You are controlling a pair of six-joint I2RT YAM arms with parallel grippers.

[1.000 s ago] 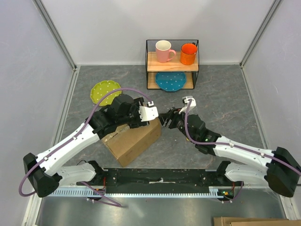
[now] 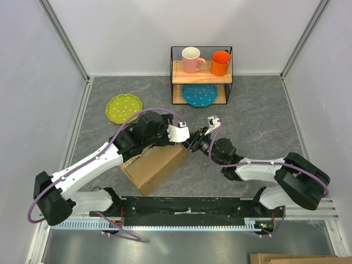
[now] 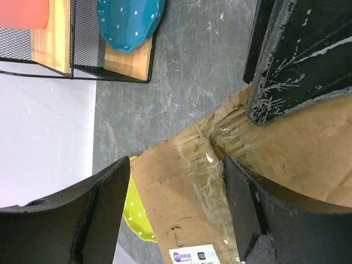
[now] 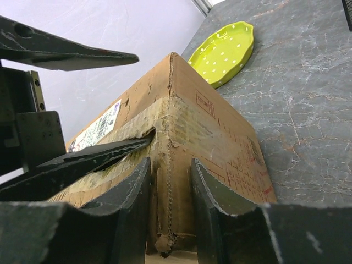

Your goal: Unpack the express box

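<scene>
The brown cardboard box [image 2: 157, 169] lies on the grey table under both arms, its top taped along a seam. My left gripper is open at the box's far end; one finger pokes into a torn gap in the tape, seen also in the right wrist view, while its other finger [image 4: 99, 58] stands clear above the cardboard. My right gripper has its fingers apart, one either side of a box edge [image 4: 169, 143]; whether they touch it is unclear. A shipping label [image 4: 98, 126] shows on the box. Its contents are hidden.
A green dotted plate [image 2: 124, 108] lies behind the box on the left. At the back stands a small rack [image 2: 175, 91] with a pink mug [image 2: 191, 59], an orange mug [image 2: 220, 63] and a blue plate [image 2: 199, 94]. Table at right is free.
My right arm has swung inward to the left, bringing its gripper to the box's end. The left gripper has shifted slightly right and down. The box looks unmoved.
</scene>
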